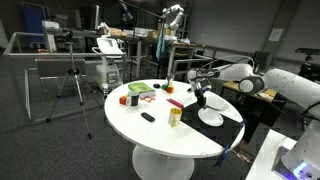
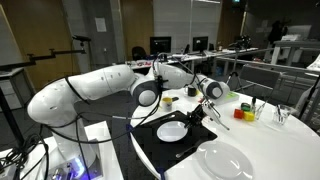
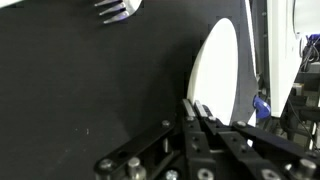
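Note:
A white plate (image 1: 211, 117) lies on the black mat (image 1: 190, 117) on the round table. In exterior view 2 the same plate (image 2: 172, 131) is beside my gripper (image 2: 194, 123), which points down at its edge. From the wrist, the plate (image 3: 219, 75) appears steeply foreshortened, its near rim close by the fingertips. My gripper is shut; whether the thin rim sits between its fingers cannot be made out. A fork (image 3: 118, 10) lies on the dark mat at the upper left of the wrist view.
A second white plate (image 2: 225, 160) rests on the bare table outside the mat. A yellow cup (image 1: 175, 117), a dark object (image 1: 148, 117) and a flat green object (image 1: 140, 88) occupy other parts of the table. Open white tabletop (image 1: 125, 115) shows at its left side.

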